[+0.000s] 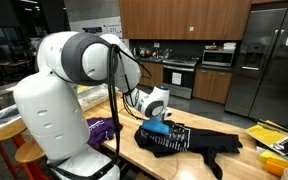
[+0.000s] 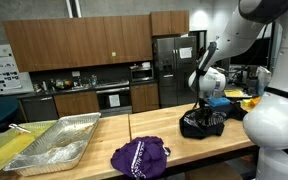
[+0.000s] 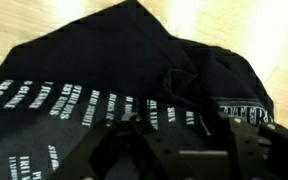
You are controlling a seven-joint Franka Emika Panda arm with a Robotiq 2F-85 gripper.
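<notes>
A black garment with rows of white lettering [image 1: 189, 138] lies spread and rumpled on the wooden table, one part reaching out to the right. My gripper [image 1: 157, 126], with blue at its lower end, is down at the garment's near left part. In exterior view 2 the dark cloth [image 2: 199, 127] lies beneath the arm at the right. From the wrist, the printed cloth [image 3: 59, 110] fills the lower left, and a raised fold [image 3: 177, 84] stands just beyond my gripper. Its dark fingers blend into the black fabric, so what lies between them is unclear.
A purple cloth [image 2: 141, 158] lies crumpled on the table. A foil-like tray [image 2: 59, 140] stands at the left in exterior view 2. Yellow items [image 1: 269, 135] sit at the right edge in exterior view 1. Bare tabletop [image 1: 174, 165] shows in front of the garment.
</notes>
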